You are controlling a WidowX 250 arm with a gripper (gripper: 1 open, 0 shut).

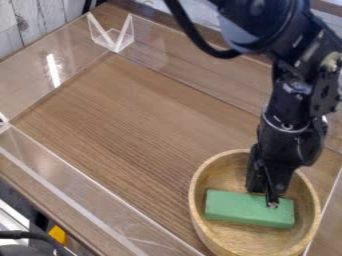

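A wooden bowl [219, 175] sits at the lower right, holding a green rectangular block [243, 210] in its lower half. The black gripper [267, 188] reaches down from the upper right into the bowl, its tips just above the back edge of the block. It looks shut, with nothing visible between its fingers; whether it touches the block is unclear.
The wooden table [120, 120] is clear to the left and back. Clear plastic edging runs along its left side, with a clear bracket [111, 35] at the back left.
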